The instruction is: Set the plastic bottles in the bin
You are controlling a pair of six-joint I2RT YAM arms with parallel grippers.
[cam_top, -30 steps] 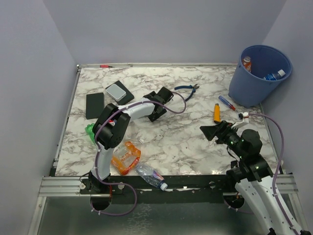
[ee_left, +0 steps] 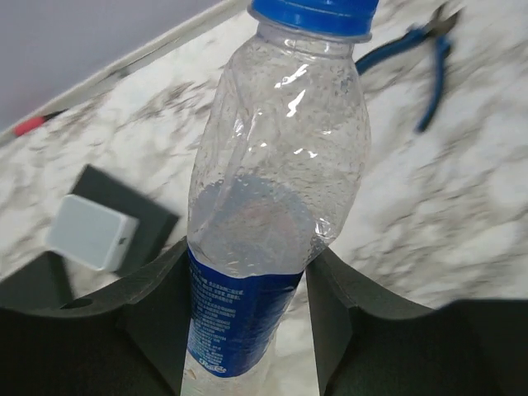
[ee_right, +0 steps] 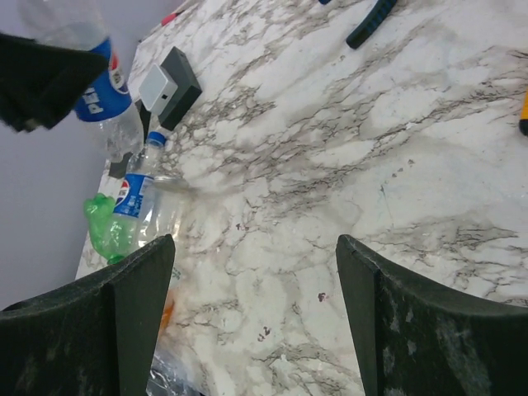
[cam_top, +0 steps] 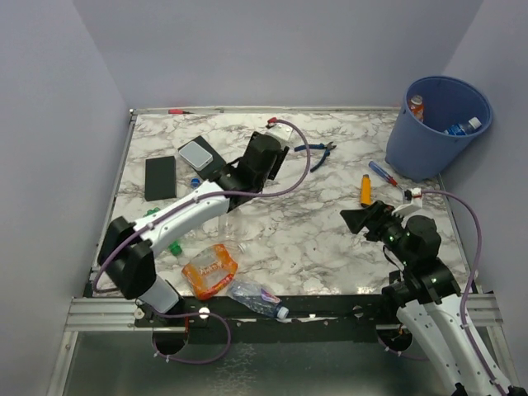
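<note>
My left gripper (cam_top: 272, 157) is shut on a clear bottle (ee_left: 247, 289) with blue cap and blue label, held raised over the table, seen large in the left wrist view and at upper left of the right wrist view. My right gripper (cam_top: 367, 216) stands open over the right side, nothing between its fingers. Other bottles lie at the left front: a clear one with blue label (ee_right: 132, 194), an orange one (cam_top: 210, 268), a green one (ee_right: 103, 223), and one at the front edge (cam_top: 257, 297). The blue bin (cam_top: 425, 148) at back right holds bottles (cam_top: 462, 127).
Pliers (cam_top: 322, 153), a blue-handled tool (cam_top: 383, 173) and a yellow tool (cam_top: 365, 190) lie right of centre. Dark pads (cam_top: 160, 177) and a pale box (cam_top: 196, 155) are at back left. The centre is mostly clear.
My left gripper has risen and moved toward the back with the bottle, the arm swinging up from lower over the table. The right arm has barely moved.
</note>
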